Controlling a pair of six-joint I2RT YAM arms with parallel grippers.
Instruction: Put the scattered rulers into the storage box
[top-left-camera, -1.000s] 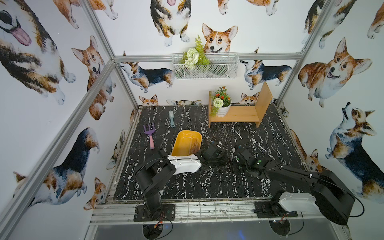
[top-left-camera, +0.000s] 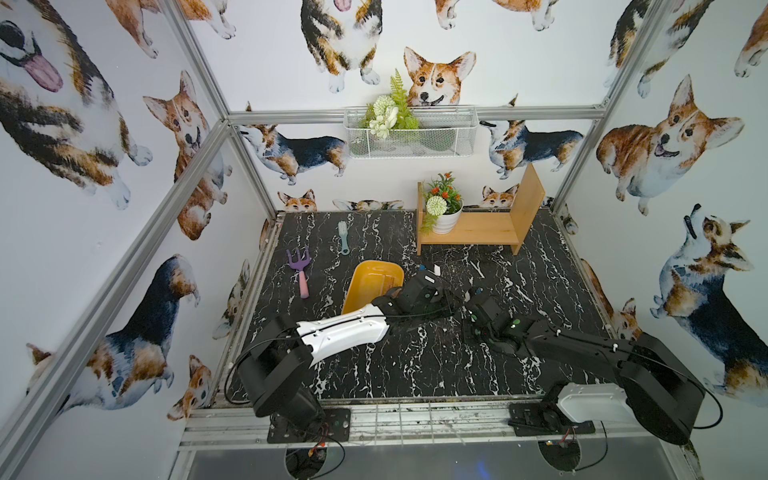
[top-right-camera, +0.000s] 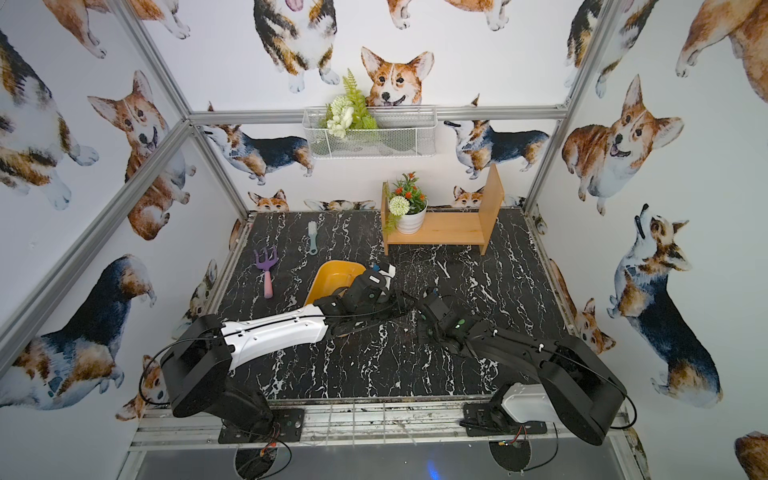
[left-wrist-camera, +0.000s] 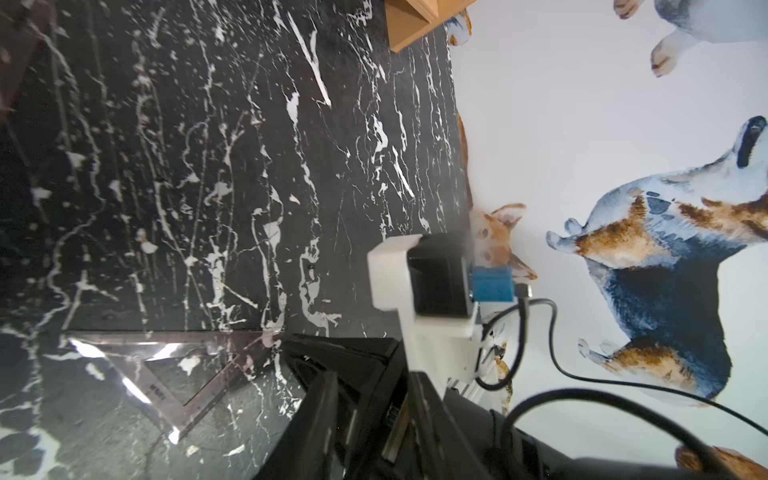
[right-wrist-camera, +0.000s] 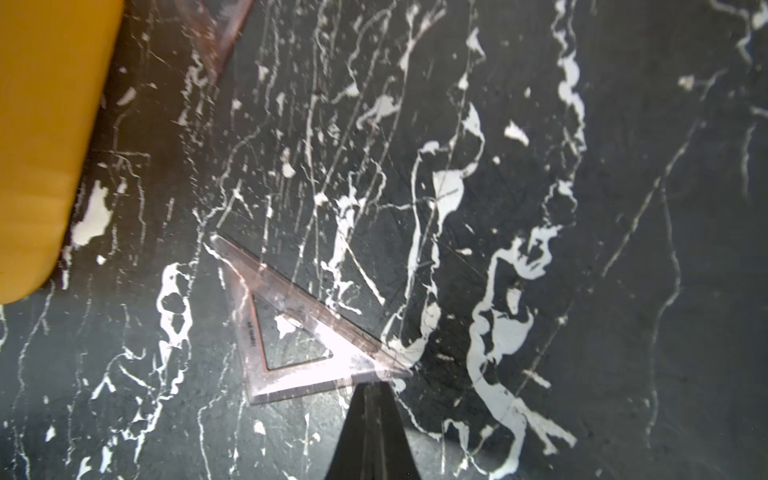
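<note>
A yellow storage box (top-left-camera: 373, 281) sits left of centre on the marble table, partly hidden by my left arm. A clear triangular ruler (right-wrist-camera: 312, 344) lies right of the box in the right wrist view, just beyond my right gripper, which is shut with nothing visible between its fingers. Another tinted ruler (right-wrist-camera: 216, 44) lies at that view's top edge beside the box. The left wrist view shows a clear triangle (left-wrist-camera: 180, 408) below my left gripper, whose blurred fingers stand partly open over the right gripper's body, apparently empty.
A wooden shelf (top-left-camera: 488, 236) with a potted plant (top-left-camera: 445, 220) stands at the back right. A garden fork (top-left-camera: 302, 281) and a light-blue brush (top-left-camera: 344, 238) lie at the left. The two arms are close together at the centre; the table's right side is mostly clear.
My left arm has shifted leftward at the elbow and its gripper has risen slightly near the box. The right arm has barely moved. Its gripper has closed but missed the clear triangular ruler to the right of the storage box.
</note>
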